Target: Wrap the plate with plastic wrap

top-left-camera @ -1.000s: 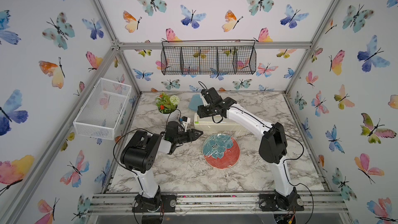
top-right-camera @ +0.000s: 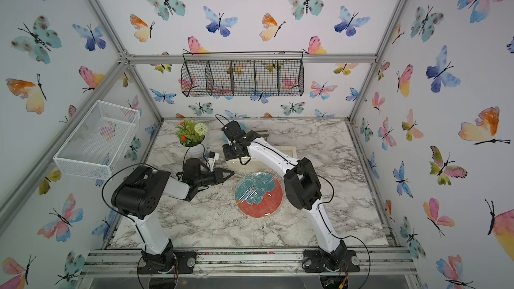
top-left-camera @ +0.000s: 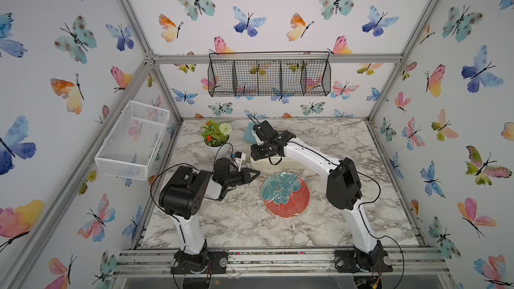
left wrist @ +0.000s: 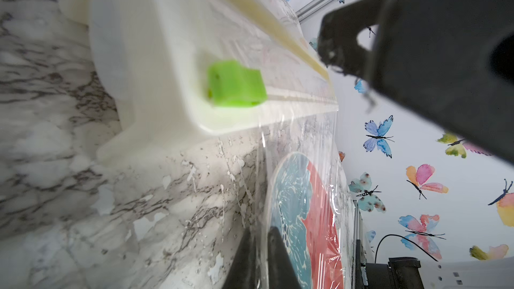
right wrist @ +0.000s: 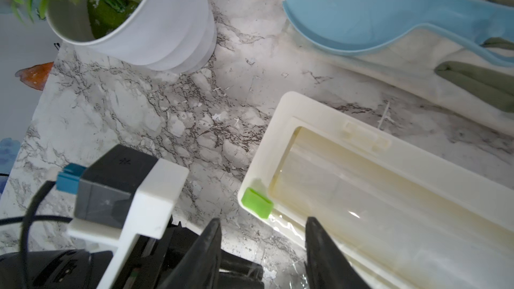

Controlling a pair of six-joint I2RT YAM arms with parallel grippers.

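The round red-and-teal plate [top-left-camera: 297, 201] lies on the marble table under clear plastic wrap [left wrist: 299, 128], whose creased sheet runs from the dispenser over it. Behind the plate stands the long cream wrap dispenser [right wrist: 364, 133], with a green cutter slider [right wrist: 257, 202] at its left end. My left gripper is low near the dispenser's left end, left of the plate. Only a narrow gap separates its fingers, and the film's edge appears in line with it; whether they touch it is unclear. Over the dispenser's left end, my right gripper is open with nothing seen between its fingers.
A white flowerpot [right wrist: 187, 37] stands behind the left arm. Behind the dispenser is a blue dustpan-like item [right wrist: 369, 5] on folded cloth. The two grippers are close together. The table's right side is clear.
The right arm has shifted left and slightly toward the front, now covering the dispenser's left end. My left gripper's fingers have drawn closer together, its arm moving only slightly. The plate has not moved.
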